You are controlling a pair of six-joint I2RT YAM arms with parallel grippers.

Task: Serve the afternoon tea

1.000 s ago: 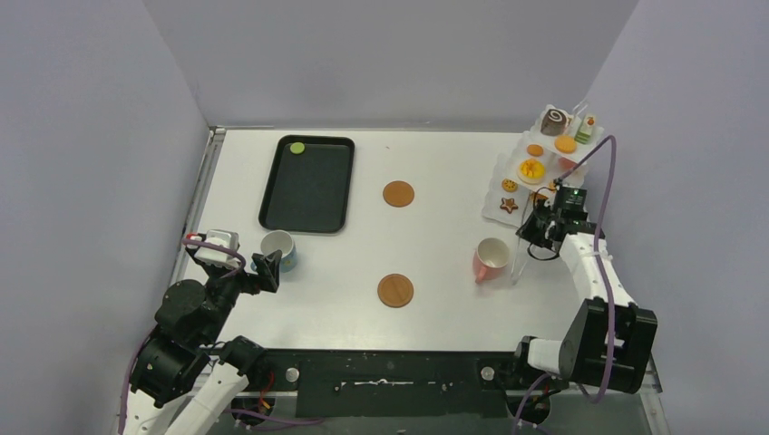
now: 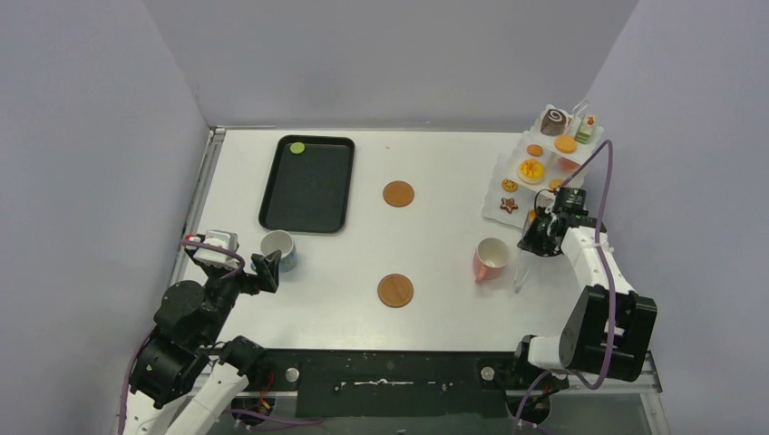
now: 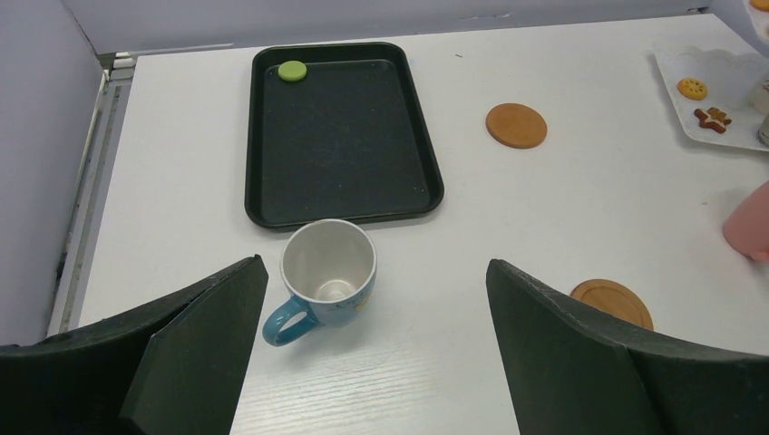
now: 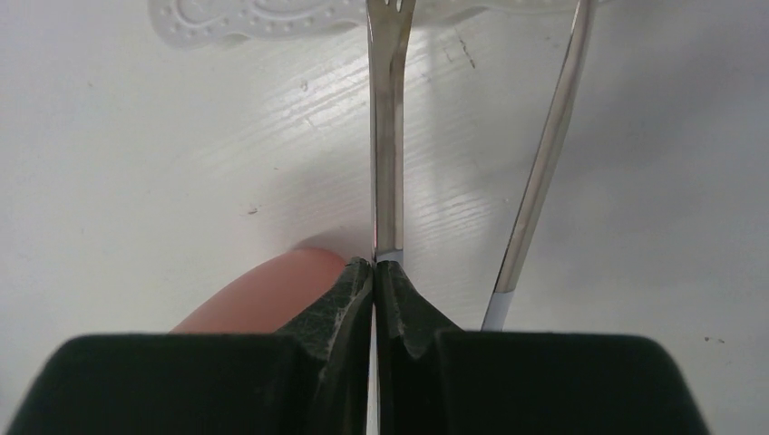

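My right gripper is shut on a silver fork [image 4: 387, 118], gripping its pale handle; the tines point away toward the tiered stand. Whether the fork is clear of the table, I cannot tell. Just right of it lies another slim metal utensil [image 4: 542, 163], its far end out of view. The pink mug [image 2: 485, 265] stands left of my right gripper. On the left, my open left gripper is empty, close to a white mug [image 3: 328, 263] with a blue handle, not touching it. A black tray [image 2: 308, 186] holds one green round piece [image 2: 297, 148].
The white tiered stand [image 2: 494, 205] at the back right carries several sweets, among them a star cookie [image 2: 510, 205] and a yellow-topped tart [image 2: 531, 170]. Two brown coasters, the far coaster [image 2: 398, 193] and the near coaster [image 2: 395, 290], lie mid-table with bare surface around them.
My right gripper has shifted slightly toward the table's front edge, and the pale handle end below it has moved a little too. The left arm, mugs and tray have stayed still.
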